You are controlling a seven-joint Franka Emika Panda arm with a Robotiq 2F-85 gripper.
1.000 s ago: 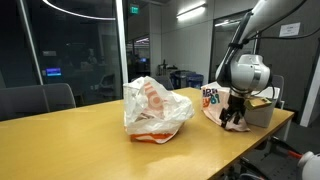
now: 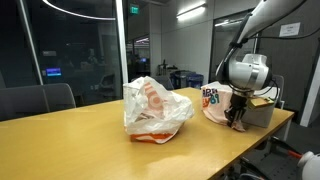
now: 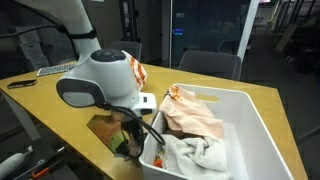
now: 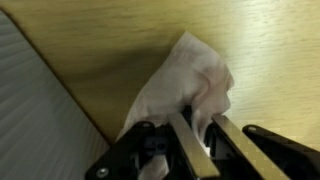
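Note:
My gripper points down at the tabletop, its fingers closed on a pale pink cloth (image 4: 170,88) that bunches up between them. One end of the cloth spreads over the wood in the wrist view. From the first exterior view, the gripper (image 2: 238,114) is low at the table's right end, with the cloth (image 2: 237,126) gathered under it. The second exterior view shows the white arm (image 3: 105,85) in front of the box, largely hiding the fingertips.
Beside the gripper stands a white box (image 3: 250,125) holding a pink cloth (image 3: 190,112) and a white cloth (image 3: 195,155). The side of the white box is close on the left of the wrist view. A white plastic bag (image 2: 155,112) lies mid-table; the table's left is clear.
The cloth lay flatter and more spread out under the gripper a second ago. Now it is drawn up and bunched at the fingertips. The plastic bag has stayed put.

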